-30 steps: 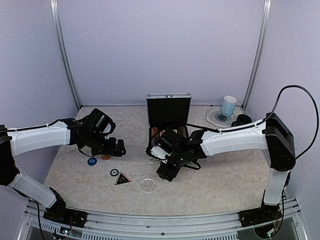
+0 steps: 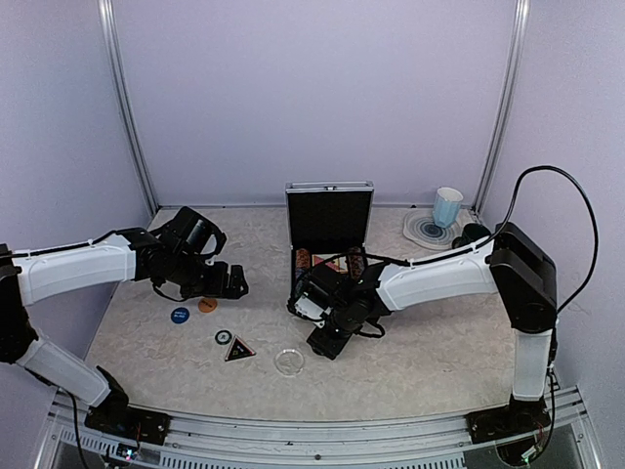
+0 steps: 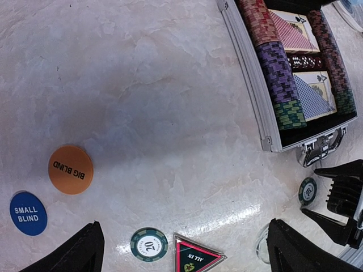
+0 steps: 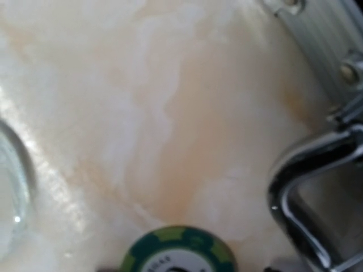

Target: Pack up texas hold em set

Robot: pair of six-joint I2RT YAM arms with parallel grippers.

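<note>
An open metal case (image 3: 258, 113) holds chip stacks, two card decks and dice. My right gripper is part open around a green chip lying by the case's handle; in the right wrist view that chip (image 4: 177, 249) shows at the bottom edge. My left gripper (image 2: 229, 283) is open above the table, left of the case. Below it lie an orange Big Blind marker (image 3: 70, 169), a blue Small Blind marker (image 3: 28, 212), a green 20 chip (image 3: 148, 244) and an All In triangle (image 3: 195, 258).
A clear round disc (image 2: 289, 362) lies at front centre. A light blue cup (image 2: 447, 207) stands on a round mat (image 2: 421, 231) at back right, beside a dark object (image 2: 473, 234). The front right of the table is clear.
The right arm has shifted slightly left, its gripper lower and its elbow further left. The left arm looks almost unchanged.
</note>
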